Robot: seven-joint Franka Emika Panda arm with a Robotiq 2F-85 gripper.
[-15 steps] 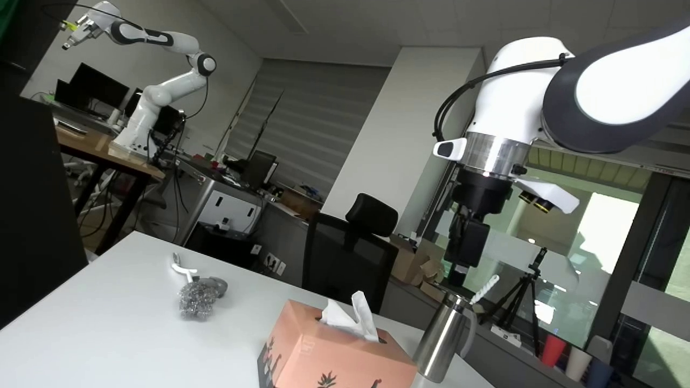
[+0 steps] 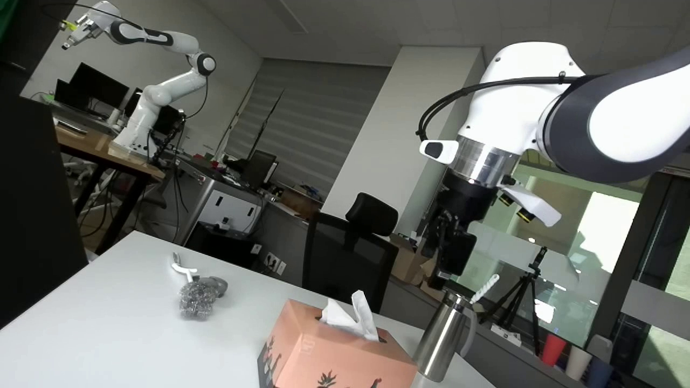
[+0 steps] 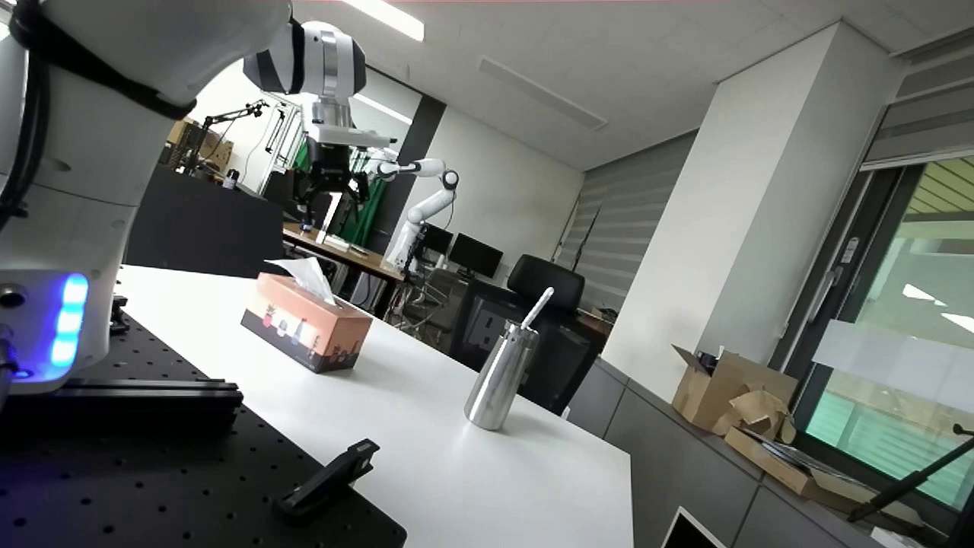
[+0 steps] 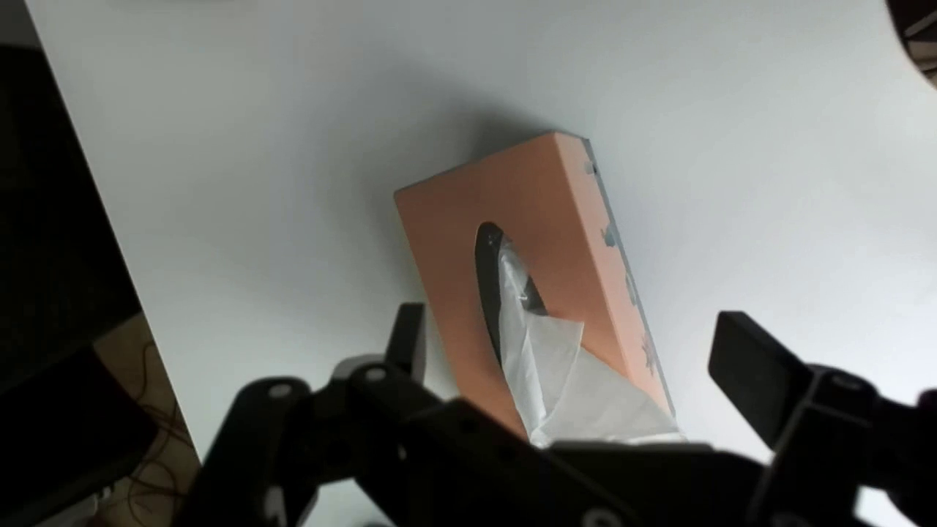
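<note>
Below my gripper in the wrist view lies a peach tissue box, a white tissue poking out of its dark slot. My two fingers stand wide apart, open, with only air between them; the box is seen beneath, apart from them. In exterior view 2 the gripper hangs well above the table, over the area of the box. A steel jug with a white handled tool in it is upright beside the box. A grey wire scrubber with a white handle lies on the table.
The white table has free room around the box and jug. A black perforated plate with a black clamp borders it near the robot's base. An office chair stands behind the table's far edge.
My arm and gripper have shifted left in exterior view 1, and the gripper has tilted somewhat. The box, jug and scrubber have not moved.
</note>
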